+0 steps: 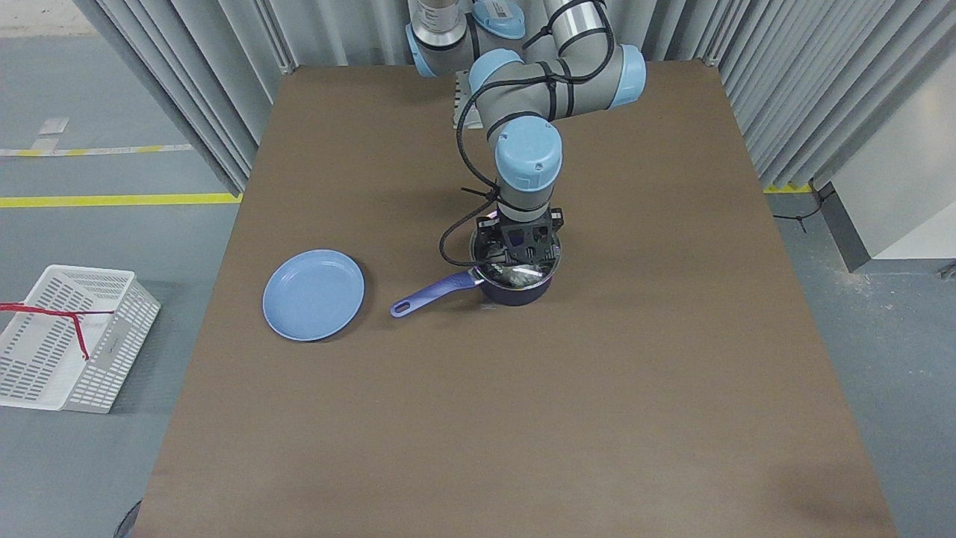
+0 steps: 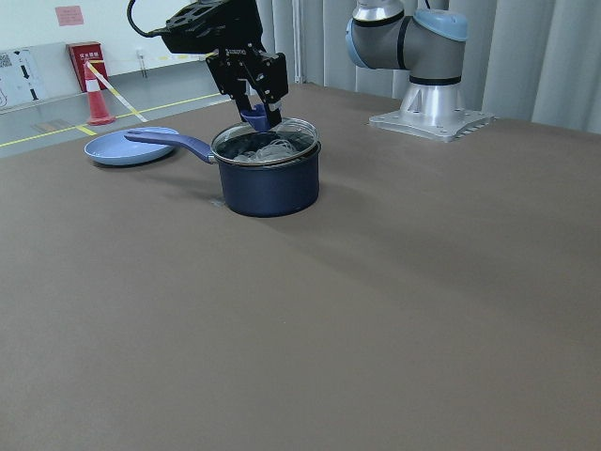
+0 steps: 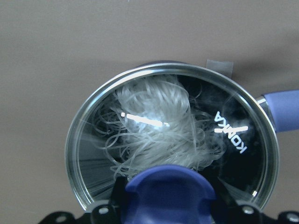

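Observation:
A dark blue saucepan (image 2: 268,193) with a long purple handle (image 1: 430,295) stands on the table, its glass lid (image 3: 238,172) on top and pale noodle-like strands visible through it. My gripper (image 2: 261,111) is over the lid, its fingers on either side of the lid's blue knob (image 3: 168,200); it appears shut on that knob. The lid sits on the pan's rim.
A blue plate (image 1: 313,295) lies on the table left of the pan in the front view. The brown table (image 1: 627,376) is otherwise clear. A white basket (image 1: 112,359) is on the floor beyond the table's left edge.

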